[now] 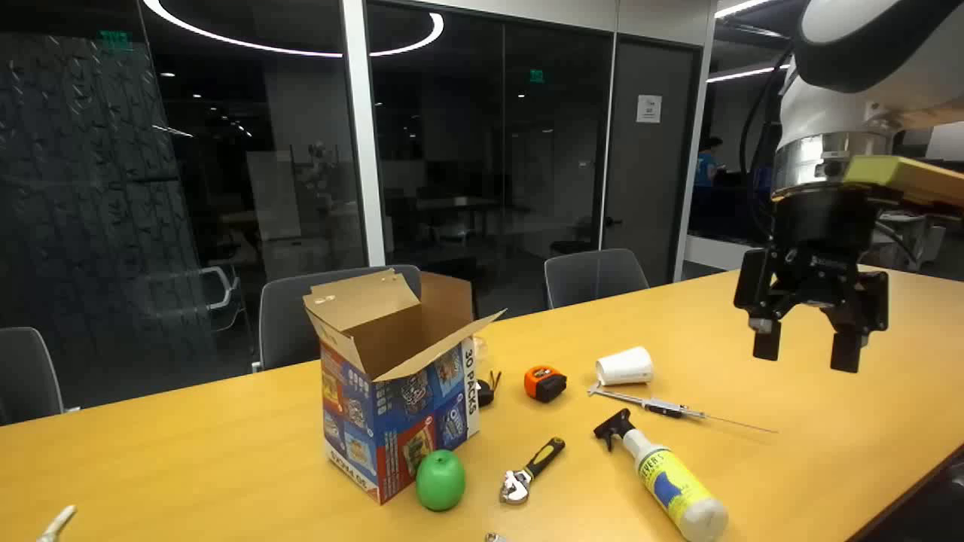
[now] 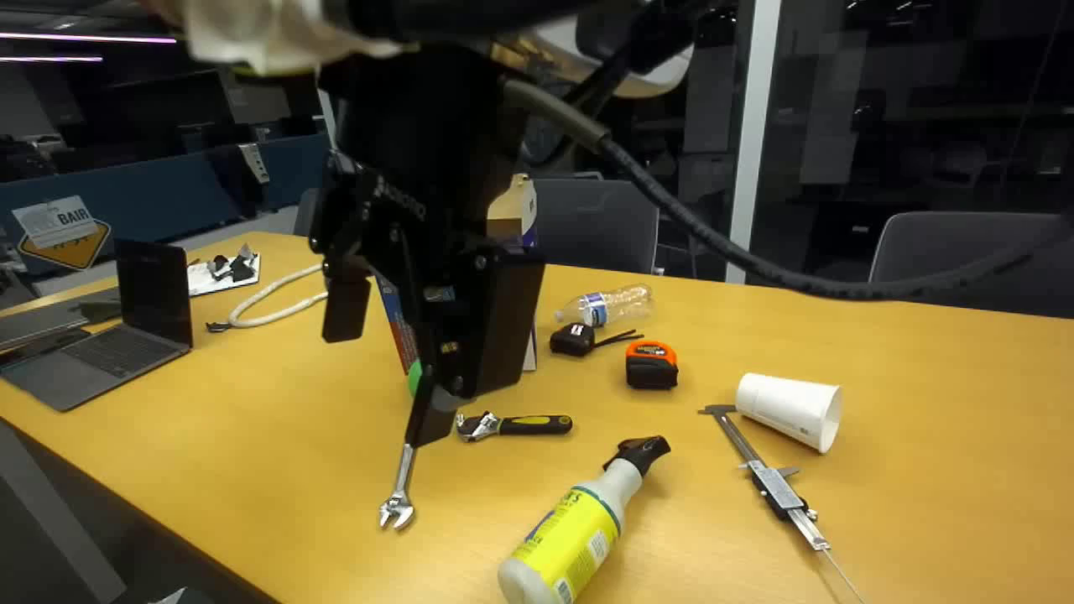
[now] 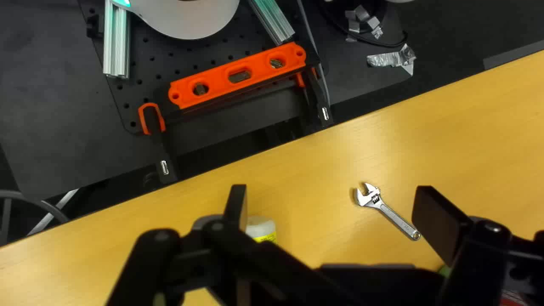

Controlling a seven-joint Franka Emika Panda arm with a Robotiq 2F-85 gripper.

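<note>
My gripper [image 1: 806, 351] hangs open above the table, with nothing between its fingers. In the wrist view a small silver adjustable wrench [image 3: 387, 212] lies on the wood between the spread fingers, well below them. A spray bottle [image 1: 670, 479] with a yellow label lies on its side; only its base shows past a finger in the wrist view. Beyond it rest a black-and-yellow-handled wrench [image 1: 531, 470], an orange tape measure [image 1: 544, 384], a caliper [image 1: 664, 406] and a tipped white cup [image 1: 623, 366]. A green apple-like object [image 1: 440, 480] sits against an open-topped snack box [image 1: 402, 397].
A clear bottle [image 2: 616, 303] and a black tape measure [image 2: 573, 339] lie near the box. A laptop [image 2: 111, 342] and a pale cable [image 2: 272, 297] occupy the far left. Below the table edge, an orange level [image 3: 237, 75] is by the base. The table's right side is clear.
</note>
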